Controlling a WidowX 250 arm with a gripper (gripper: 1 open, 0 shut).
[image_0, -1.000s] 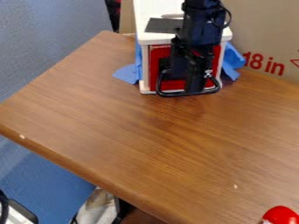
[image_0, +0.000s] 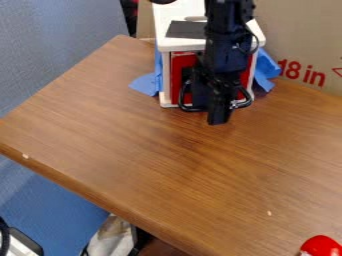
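Note:
The black robot arm reaches down from the top of the view in front of a white box with a red front (image_0: 181, 66), which has blue material (image_0: 144, 82) at both sides. Its gripper (image_0: 218, 112) hangs low before the red front, just above the wooden table, with the front's black handle showing behind it. The fingertips are small and dark, so I cannot tell whether they are open or shut, or whether anything is between them.
The wooden table (image_0: 147, 180) is clear across its middle and left. A red object (image_0: 319, 247) lies at the bottom right corner. A cardboard box (image_0: 303, 50) stands behind at the right, and blue padded surfaces flank the table's left edge.
The gripper has moved slightly down and toward the front, reaching lower over the table, and its cable loop has shifted.

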